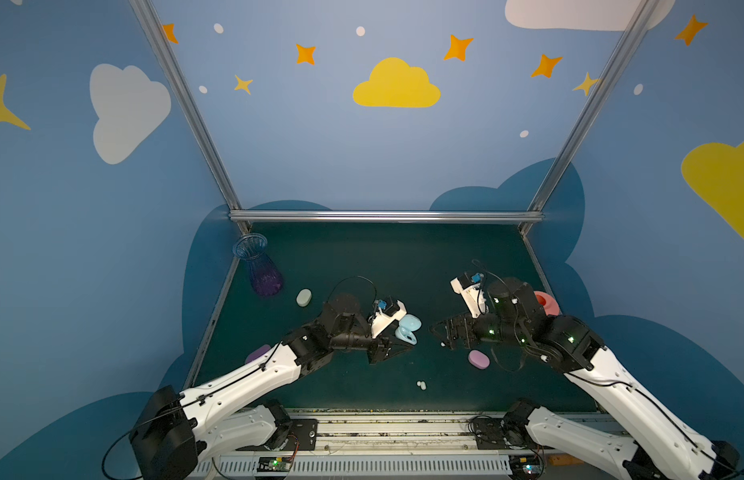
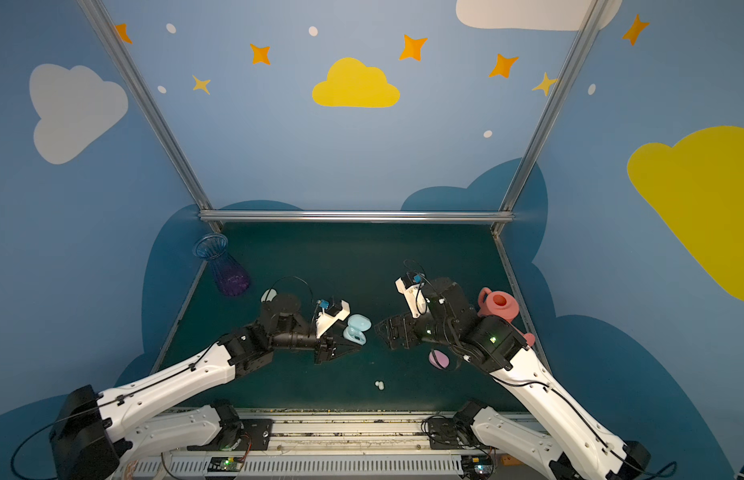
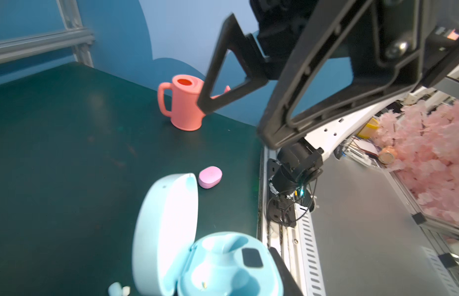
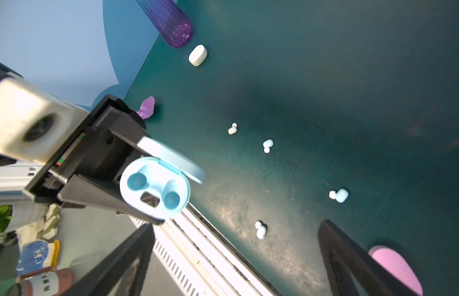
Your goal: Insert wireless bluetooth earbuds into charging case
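Note:
The light blue charging case point(image 4: 149, 201) is held in my left gripper point(image 1: 397, 344), raised above the table. Its lid stands wide open, and both earbud sockets look empty in the right wrist view. Facing it from the right is my right gripper, fingers spread apart and nothing between them. Loose on the table lie two earbuds with light blue bodies, one blue earbud point(image 4: 268, 144) near the middle and another blue earbud point(image 4: 341, 195) further right. There are also a white earbud point(image 4: 232, 129) and a second white earbud point(image 4: 261, 230).
A pink case point(image 1: 478, 359) lies shut under the right arm, and a white case point(image 1: 303, 297) lies far left. The purple vase point(image 1: 263, 272) stands at back left, the coral watering can point(image 3: 186, 103) at the right side. Open table stretches behind both arms.

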